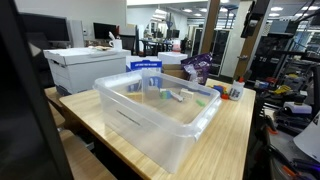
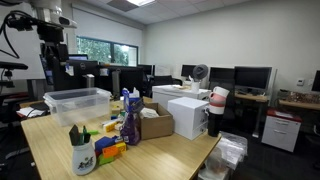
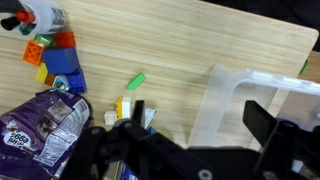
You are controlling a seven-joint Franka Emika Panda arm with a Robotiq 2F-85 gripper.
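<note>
High above the table, my gripper is open, its two black fingers wide apart and no object held between them. It hangs at the upper left in exterior view 2 point(image 2: 52, 68). A clear plastic bin point(image 1: 180, 130) stands on the wooden table; part of its rim point(image 3: 222, 108) shows at the right of the wrist view. Left of it lie a small green piece point(image 3: 136, 81), blue blocks point(image 3: 63, 60) and a shiny purple bag point(image 3: 45, 133). Small white and yellow items point(image 3: 122, 107) sit near the left finger, which partly hides that area.
A white mug point(image 2: 84, 158) with pens or markers stands at the table's near end. An open cardboard box point(image 2: 157, 124) and a white box point(image 2: 188, 116) occupy another side. Bare wood point(image 3: 170, 40) shows across the wrist view's upper middle.
</note>
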